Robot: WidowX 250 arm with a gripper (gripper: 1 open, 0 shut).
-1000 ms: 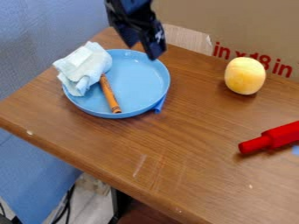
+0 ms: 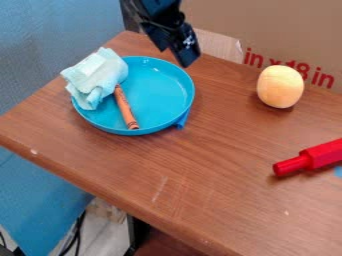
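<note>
My gripper (image 2: pixel 171 38) hangs at the top centre above the back rim of a blue plate (image 2: pixel 164 90); whether its dark fingers are open or shut is unclear. On the plate lie a pale crumpled cloth (image 2: pixel 94 75) at the left and an orange stick-like object (image 2: pixel 126 106) beside it.
A pale yellow round object (image 2: pixel 281 86) stands at the back right. A red cylinder (image 2: pixel 311 158) lies at the right edge. A small blue item (image 2: pixel 182 120) is by the plate's rim. The front of the wooden table (image 2: pixel 174 190) is clear; its edge runs along the left.
My gripper has shifted slightly to the right since a second ago. The objects on the table have not visibly moved.
</note>
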